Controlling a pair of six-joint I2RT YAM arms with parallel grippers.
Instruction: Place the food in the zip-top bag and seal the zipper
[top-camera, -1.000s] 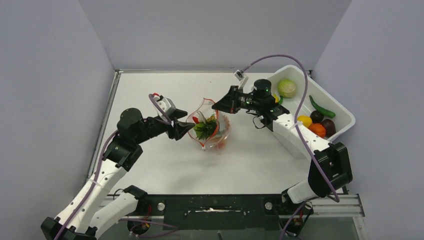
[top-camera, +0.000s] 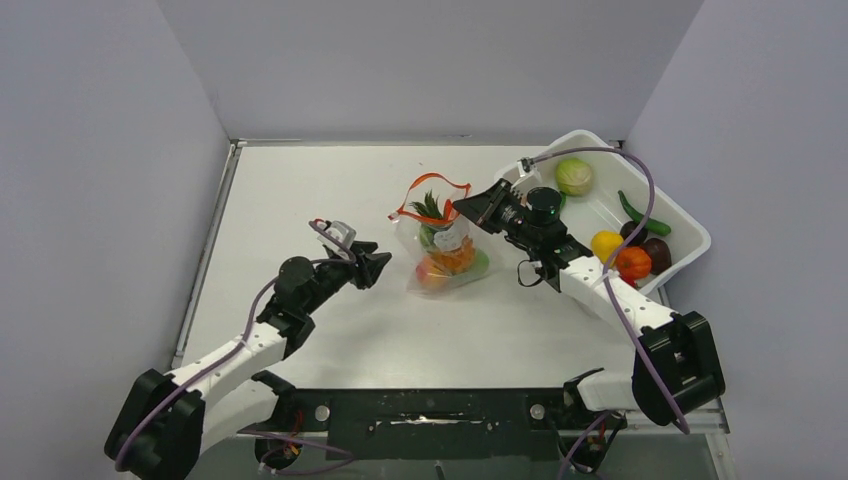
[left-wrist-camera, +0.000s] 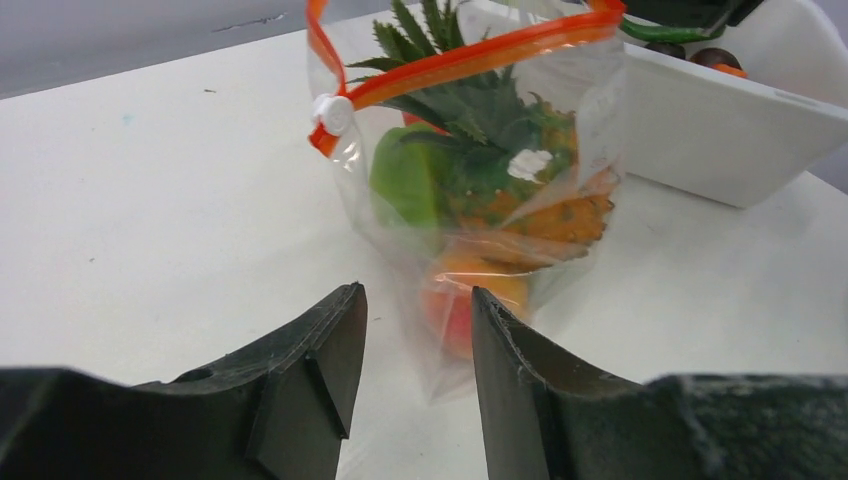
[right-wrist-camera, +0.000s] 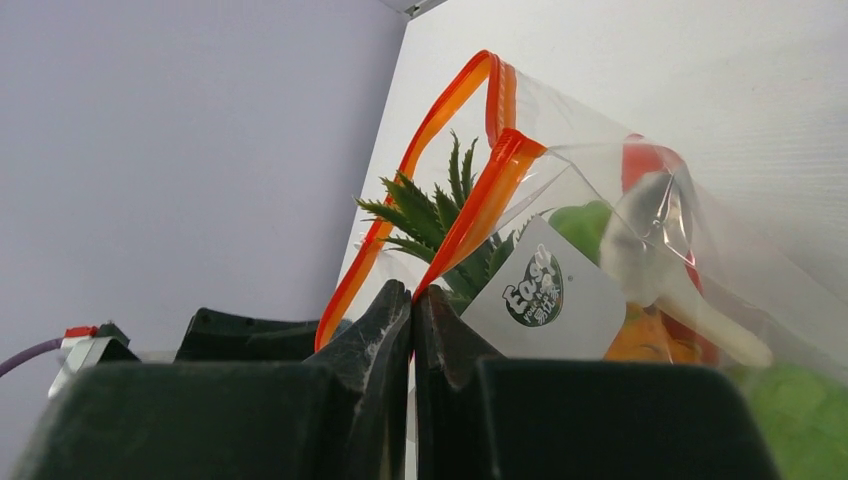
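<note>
A clear zip top bag (top-camera: 408, 236) with an orange zipper rim (left-wrist-camera: 480, 62) holds food, its mouth gaping. Through the plastic show a pineapple (left-wrist-camera: 560, 195) with green leaves, something green (left-wrist-camera: 405, 180) and a red-orange fruit (left-wrist-camera: 475, 285) at the bottom. The zipper's white slider (left-wrist-camera: 333, 114) sits at the rim's left corner. My right gripper is shut on the orange rim at the bag's right side. My left gripper (top-camera: 378, 268) stands open to the left of the bag, below rim height, nothing between its fingers.
The white bin (top-camera: 690, 225) at the right holds a cabbage (top-camera: 574, 177), a green pepper (top-camera: 645, 213), an orange fruit (top-camera: 633, 263) and other produce. The table (top-camera: 290, 190) is clear left of and in front of the bag.
The left gripper has come away from the bag's rim and lowered. My right gripper has shifted right with the rim, and the bag has turned, its mouth now facing the back.
</note>
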